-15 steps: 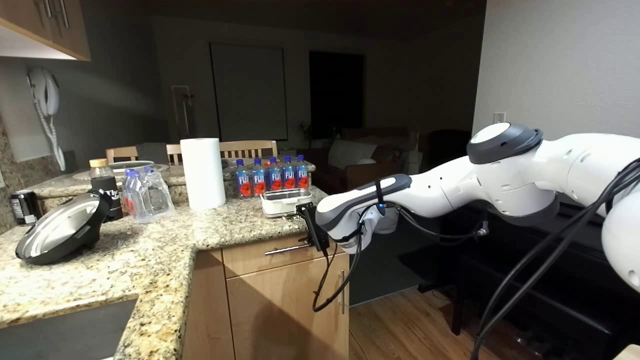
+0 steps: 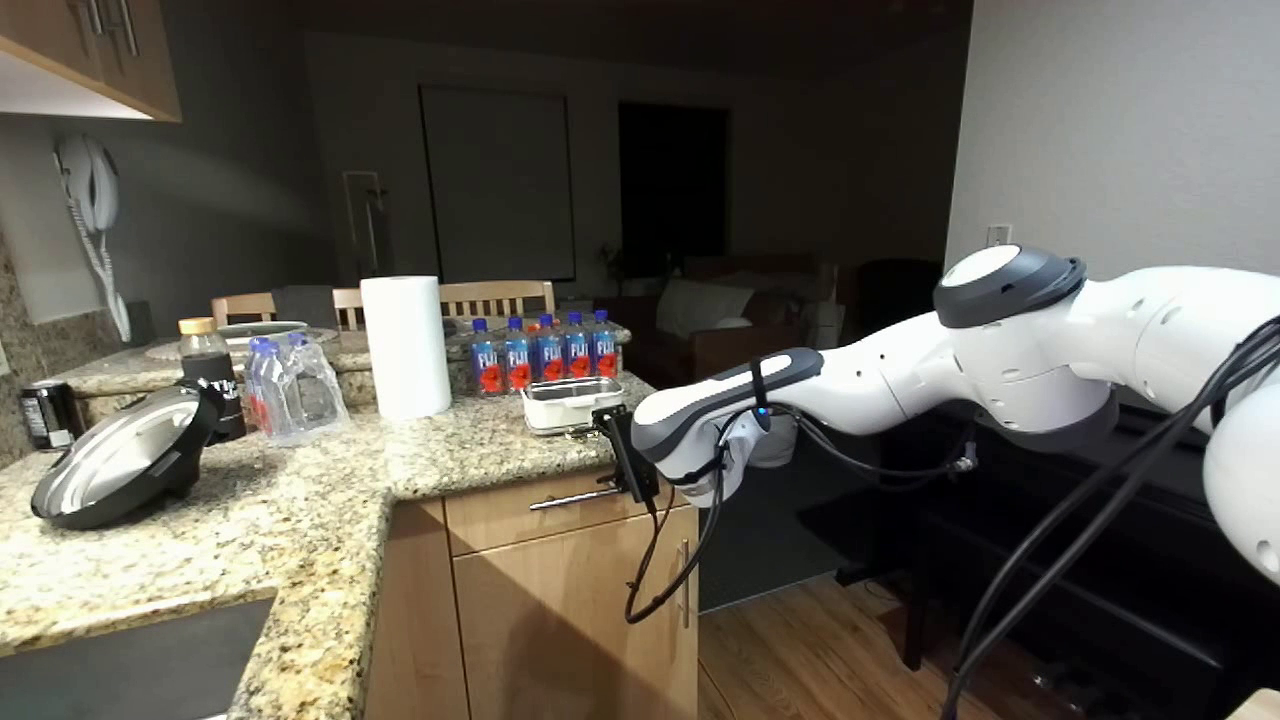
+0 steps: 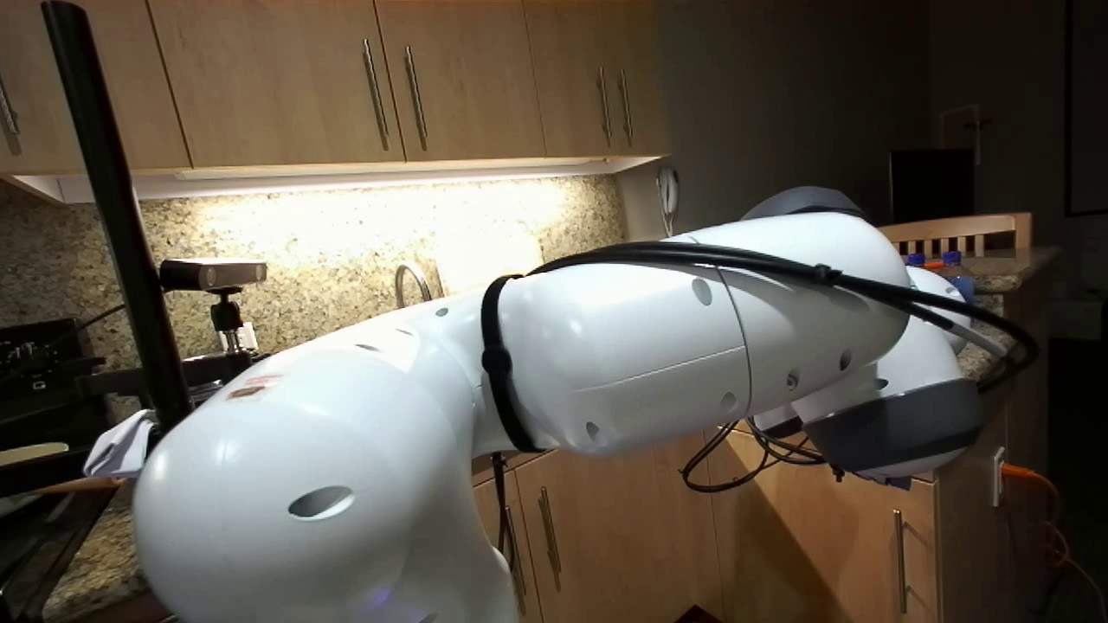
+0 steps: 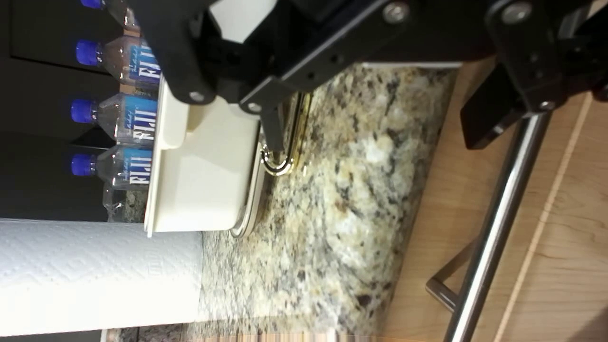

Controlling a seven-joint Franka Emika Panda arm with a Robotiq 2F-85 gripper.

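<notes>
In the wrist view, which looks sideways, my gripper is open, its two black fingers (image 4: 493,108) spread wide. Nothing is held between them; granite countertop shows through the gap. One finger overlaps the gold wire edge (image 4: 279,167) of something beside a cream container (image 4: 211,165); contact cannot be told. The other finger appears near the drawer's metal bar handle (image 4: 496,239). From exterior view 1, the gripper (image 2: 599,455) is at the counter's front edge, close to the open white container (image 2: 559,415) and above part of the drawer front (image 2: 504,514).
Behind the container stand several water bottles (image 2: 548,355), with a paper towel roll (image 2: 405,348) to their left. A black-rimmed lid (image 2: 126,456) leans farther left, near clear bottles (image 2: 294,390). Bare countertop (image 2: 324,504) lies between lid and sink (image 2: 132,666).
</notes>
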